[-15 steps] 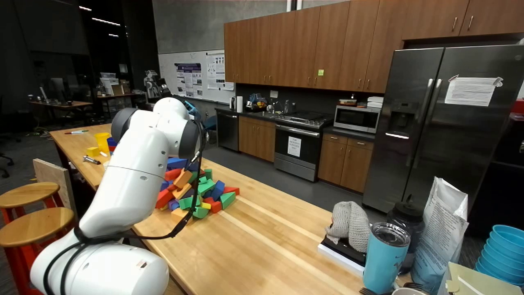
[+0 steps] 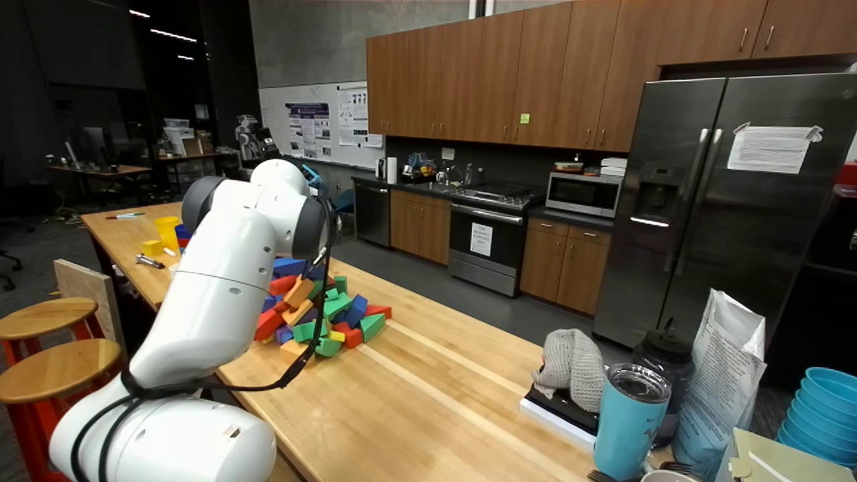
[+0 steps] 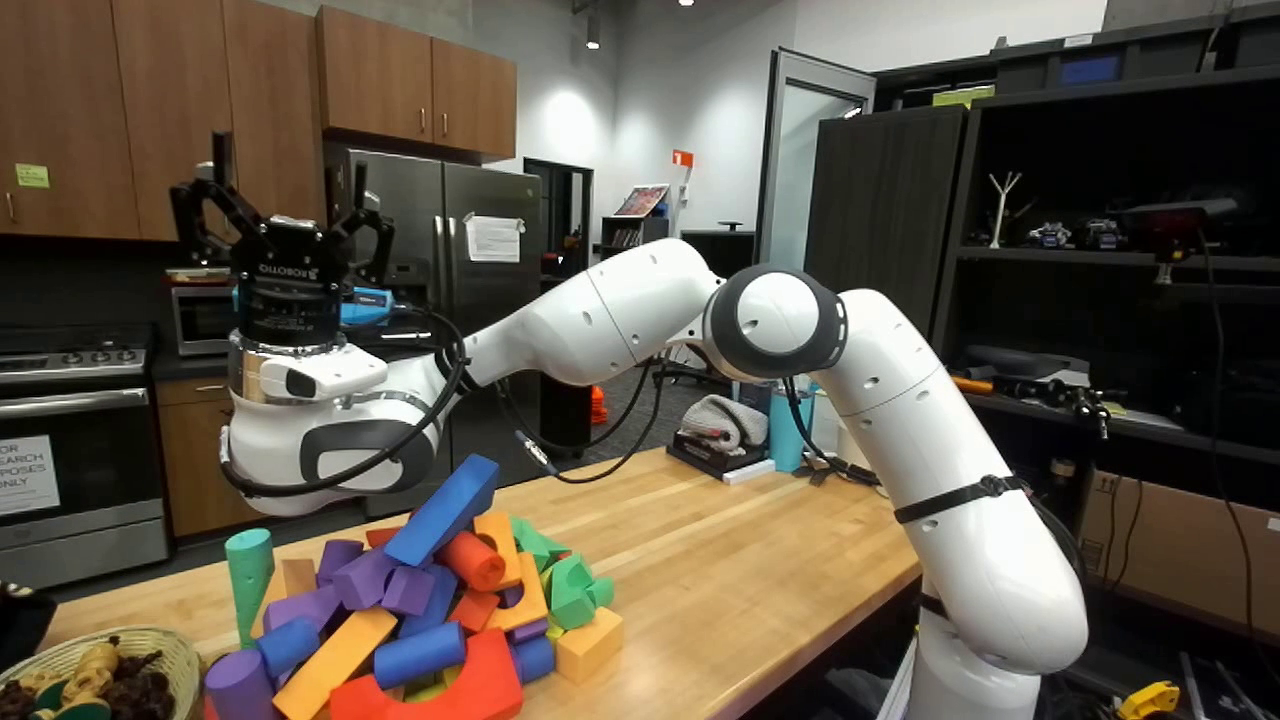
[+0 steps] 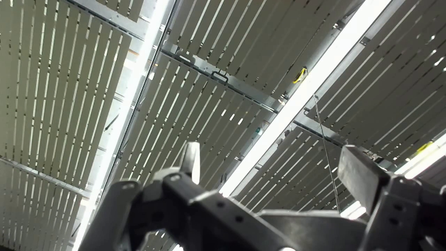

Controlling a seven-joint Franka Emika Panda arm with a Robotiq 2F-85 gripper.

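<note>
My gripper [image 3: 290, 174] points straight up, high over the far part of the table, with its two black fingers spread wide and nothing between them. Against the ceiling in the wrist view, its fingertips [image 4: 191, 161] stand far apart, with only slats and lights behind. Well below it, a heap of coloured blocks lies on the wooden table [image 3: 720, 576]. A long blue block [image 3: 444, 510] tilts at the top of this heap, a green cylinder [image 3: 250, 576] stands at its left, and a red arch [image 3: 474, 678] lies in front.
A wicker basket [image 3: 162, 660] sits beside the blocks. At the table's other end are a turquoise tumbler [image 2: 631, 418], a grey knitted cloth [image 2: 572, 365] and a silver bag [image 2: 719, 377]. Past the blocks stands a yellow cup [image 2: 167, 231]. The table's middle is bare.
</note>
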